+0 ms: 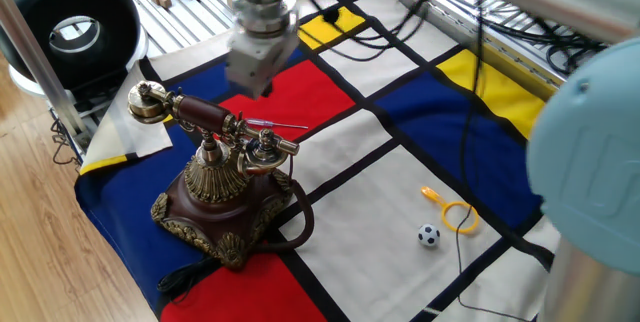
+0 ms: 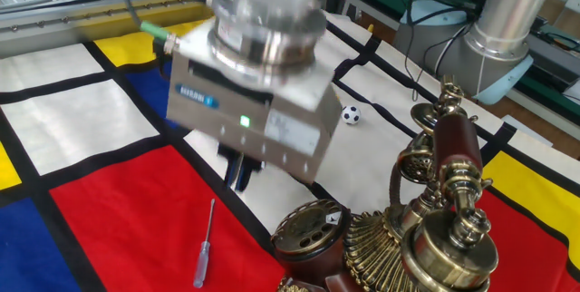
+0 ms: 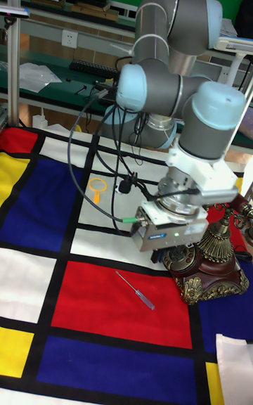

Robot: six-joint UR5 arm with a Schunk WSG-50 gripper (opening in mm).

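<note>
My gripper hangs above the cloth, its dark fingers small and blurred; whether they are parted is unclear, and no object shows at them. A screwdriver with a clear handle lies on a red patch, apart from the gripper. In exterior view 1 its handle end is partly behind the antique telephone. That brown and brass telephone stands upright with its handset on the cradle, close beside the gripper in exterior view 3. A small football and an orange magnifying-glass-shaped toy lie together on a white patch.
The colour-block cloth has wide bare areas around the screwdriver. Loose black cables hang from the arm. A black ring-shaped object stands beyond the cloth in exterior view 1, and metal rails border it.
</note>
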